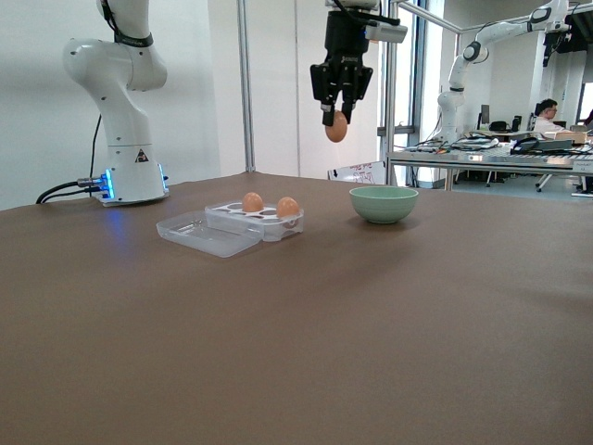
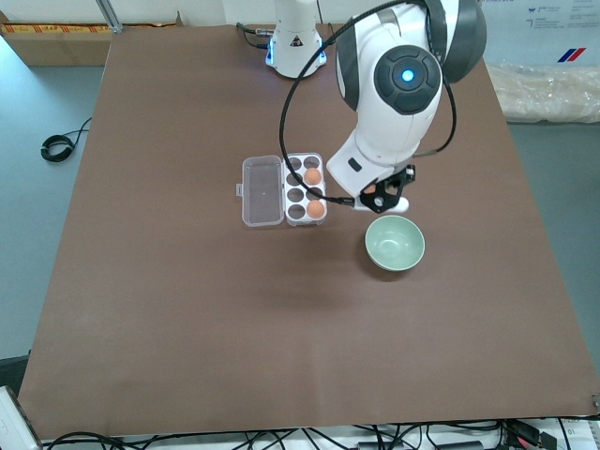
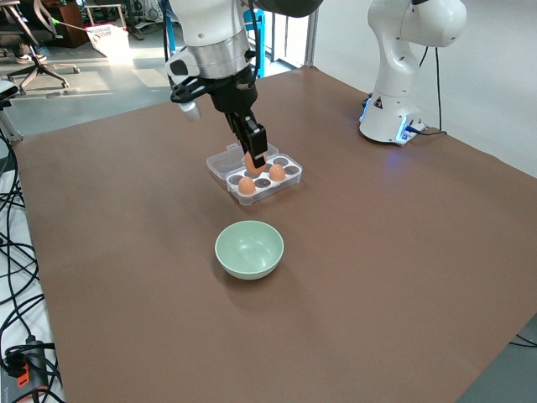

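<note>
My black gripper is shut on a brown egg, held in the air above the table between the egg box and the bowl in the top view. The clear plastic egg box lies open, its lid to the left, with two brown eggs in its tray. The pale green bowl stands empty nearer the front. In the left view the arm's head hides my fingertips; in the right view the held egg overlaps the egg box behind it.
My own white arm stands at the back of the brown table, behind the egg box. Cables lie along the front edge outside the tabletop. The rest of the table is clear.
</note>
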